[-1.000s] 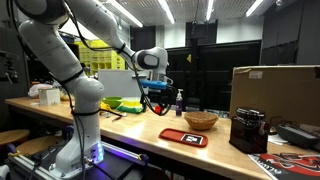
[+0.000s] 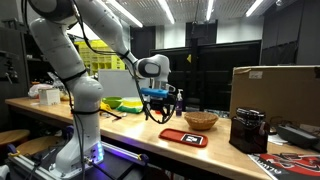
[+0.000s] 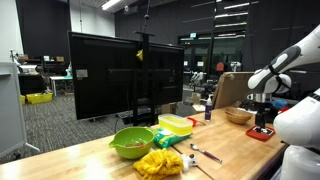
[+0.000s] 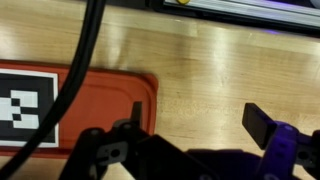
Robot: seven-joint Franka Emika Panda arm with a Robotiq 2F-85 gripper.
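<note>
My gripper stands open over bare wooden table, with nothing between its fingers in the wrist view. To its left lies a flat red tray (image 4: 105, 105) with a black-and-white checkered marker (image 4: 27, 105) on it. In exterior view 1, the gripper (image 2: 158, 113) hangs above the table, to the left of the red tray (image 2: 183, 138). From exterior view 2, the arm is at the far right, with the tray (image 3: 262, 133) close to the gripper.
A brown basket (image 2: 201, 121) stands behind the tray, with a black canister (image 2: 248, 131) and a cardboard box (image 2: 276, 93) to the right. A green bowl (image 3: 130, 144), yellow cloth (image 3: 158, 163) and yellow-topped container (image 3: 176, 125) occupy the table's other end.
The arm has shifted slightly in exterior view 1. A red patch visible at the gripper earlier barely shows now; what it was, I cannot tell. Tray and basket have not moved.
</note>
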